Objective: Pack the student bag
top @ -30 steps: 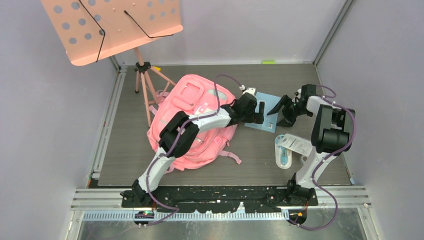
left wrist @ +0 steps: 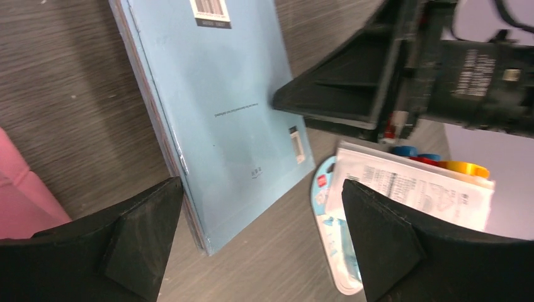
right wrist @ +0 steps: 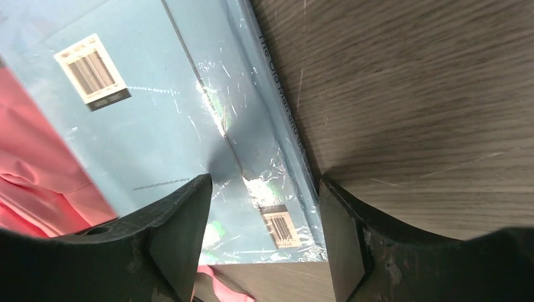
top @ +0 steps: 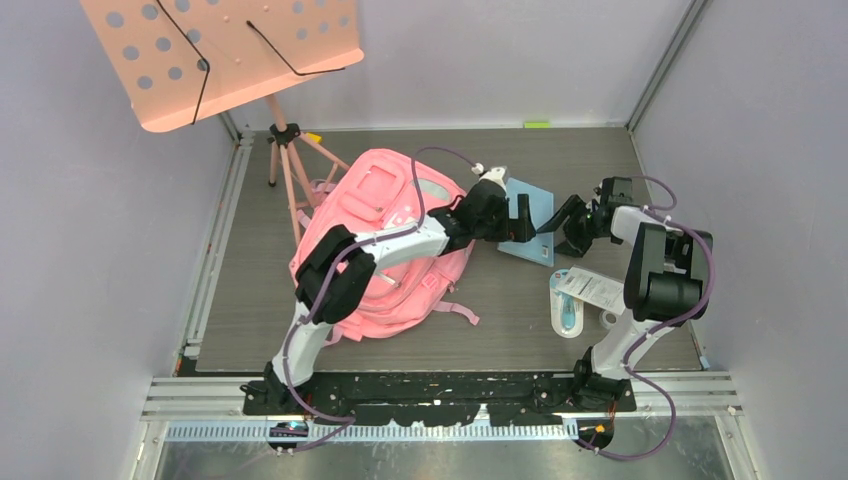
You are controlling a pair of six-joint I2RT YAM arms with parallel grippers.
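Observation:
A thin light-blue book (top: 530, 215) in clear wrap lies between my two grippers, just right of the pink backpack (top: 385, 290). My right gripper is shut on the book near its spine: one of its fingers (right wrist: 189, 220) is over the cover, the other lies along the spine. Over the opposite side, my left gripper stands open. Its left fingertip (left wrist: 170, 195) appears at the book's near long edge in the left wrist view; whether it touches is unclear. The book's far end runs out of that view.
Right of the book's lower end lie a white-and-blue packaged item (top: 566, 305) and a white printed box (top: 592, 289) with coloured ends. A pink stand (top: 285, 150) rises behind the backpack. Bare table shows in front of the book.
The left arm swung slightly left.

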